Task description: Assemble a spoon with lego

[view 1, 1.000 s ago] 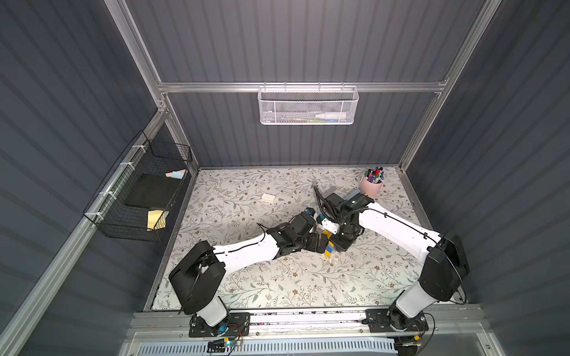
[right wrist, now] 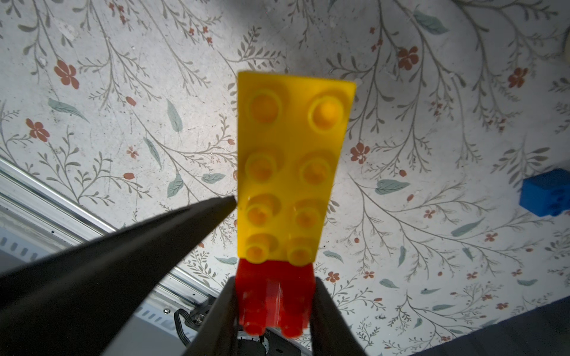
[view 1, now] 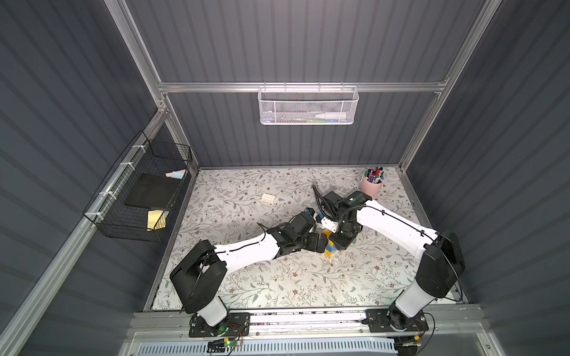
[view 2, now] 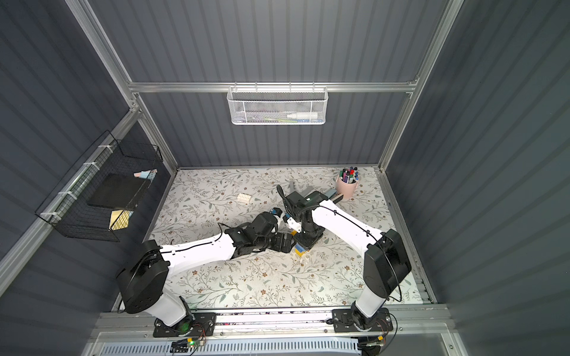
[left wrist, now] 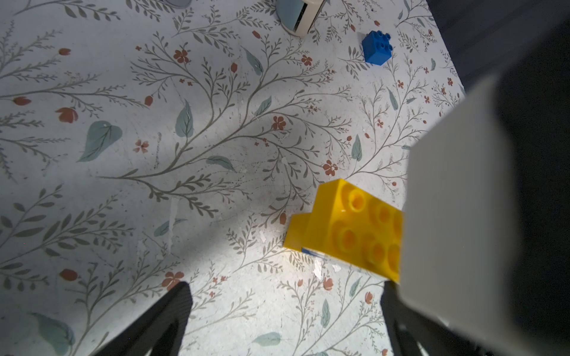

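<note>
A studded yellow brick joins a red brick in the right wrist view. My right gripper is shut on the red brick, and the yellow part reaches out ahead of its fingers. The left wrist view has the yellow brick in front of the right-hand finger, with a smaller yellow piece behind it. My left gripper stands open, with no brick gripped between its fingers. Between both hands, a blue and yellow patch shows in the top left view. How these bricks are joined is partly hidden.
A loose blue brick lies on the floral table. A white brick rests farther back, left of centre. The pink pen cup stands at the back right. Open table lies in front of the arms.
The right arm has shifted slightly to the left over the last second. The left arm has barely moved, and the hands are still close together.
</note>
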